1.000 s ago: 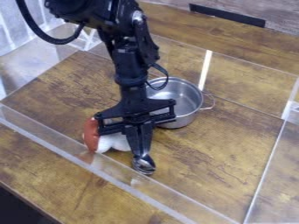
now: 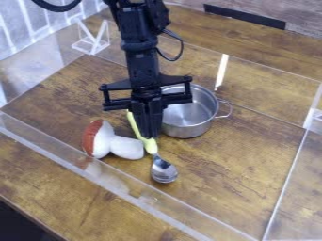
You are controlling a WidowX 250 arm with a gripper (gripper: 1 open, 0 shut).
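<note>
My gripper [image 2: 147, 128] points down in the middle of the view, its fingertips over the yellow handle [image 2: 146, 143] of a steel spoon, whose bowl [image 2: 164, 170] rests on the wooden table toward the front. The fingers look shut; whether anything is between them is hard to tell. A white object with a red-brown end [image 2: 98, 138] lies left of the spoon. A steel pot [image 2: 189, 115] stands behind and right of the gripper, partly hidden by it.
Bare wooden table [image 2: 251, 160] spreads to the right and front. Clear panels edge the work area at left, front and right. A white strip stands behind the pot.
My gripper has risen away from the spoon and white object, uncovering the spoon's yellow handle. The spoon's bowl sits slightly higher in the view than a second ago.
</note>
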